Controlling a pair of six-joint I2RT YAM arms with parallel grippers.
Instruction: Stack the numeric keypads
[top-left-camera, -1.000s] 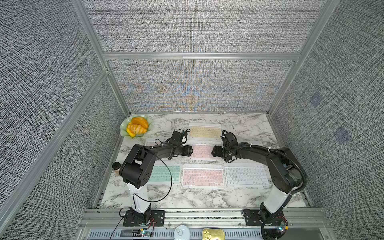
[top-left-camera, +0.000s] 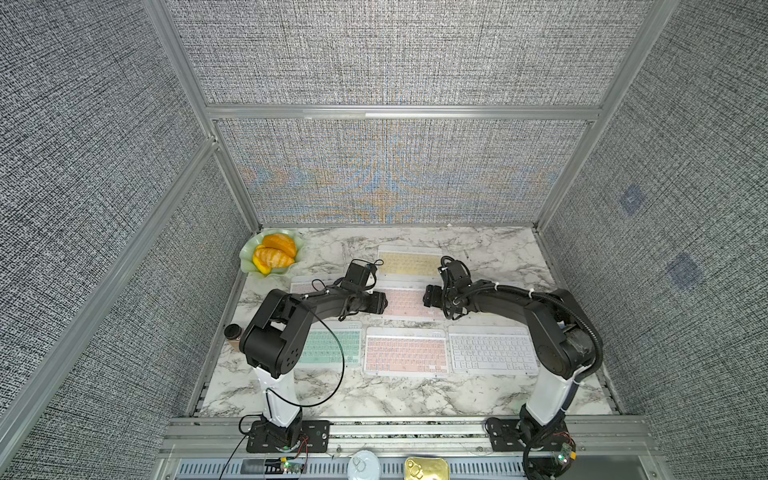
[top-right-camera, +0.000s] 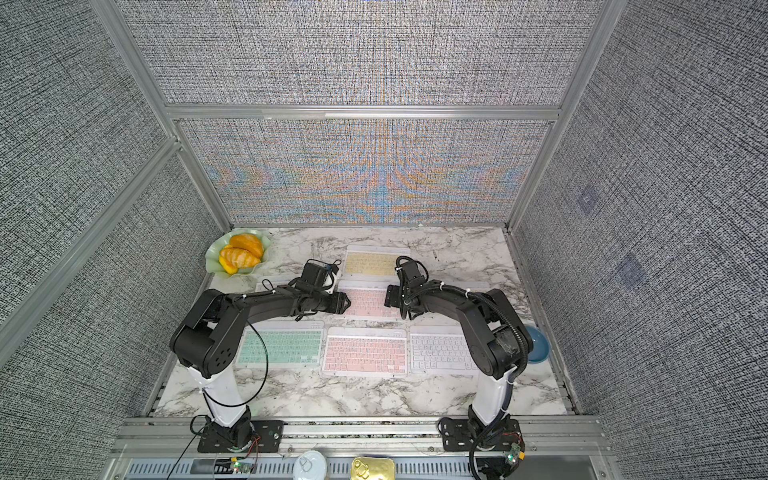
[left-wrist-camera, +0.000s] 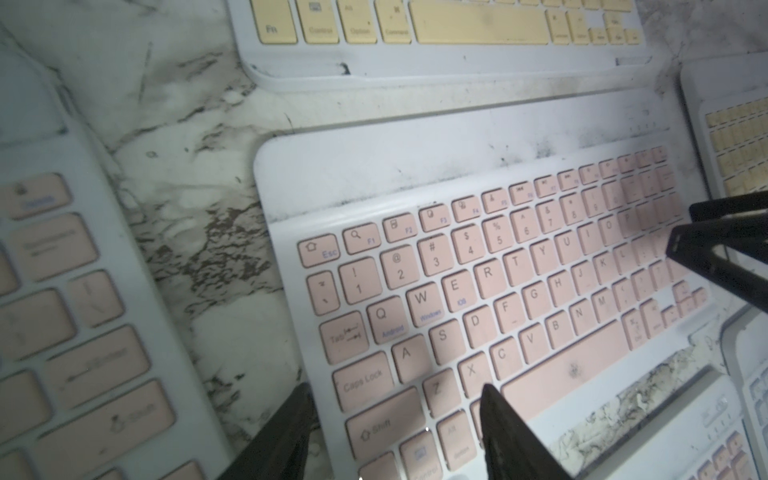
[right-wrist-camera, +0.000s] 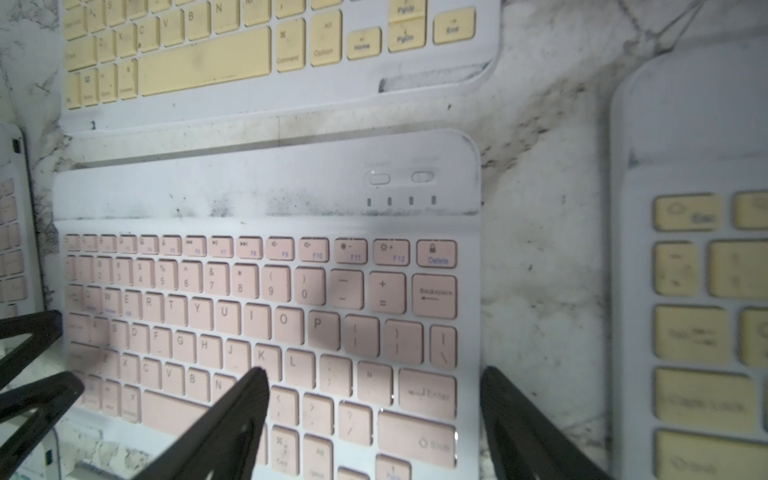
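The middle pink keyboard (top-left-camera: 406, 304) lies between my two grippers, its long side running left to right. In the left wrist view my left gripper is at its left end, one finger at the outer edge and the other over the keys; it is shut on that end. My right gripper is at the other end, fingers apart, with one finger above the keys and the other just past the right edge. What lies under the keyboard is hidden. A yellow keyboard (top-left-camera: 409, 263) lies behind it.
In front lie green (top-left-camera: 332, 347), pink (top-left-camera: 406, 355) and white (top-left-camera: 493, 350) keyboards. Another pink-keyed keyboard (left-wrist-camera: 72, 320) is close on the left, a yellow-keyed one (right-wrist-camera: 696, 280) on the right. A fruit bowl (top-left-camera: 248, 260) stands back left, a blue bowl (top-right-camera: 537, 344) at right.
Over the last second my right arm's elbow has swung slightly inward and its wrist has turned a little at the keyboard's right end. The left arm and the keyboards look unmoved.
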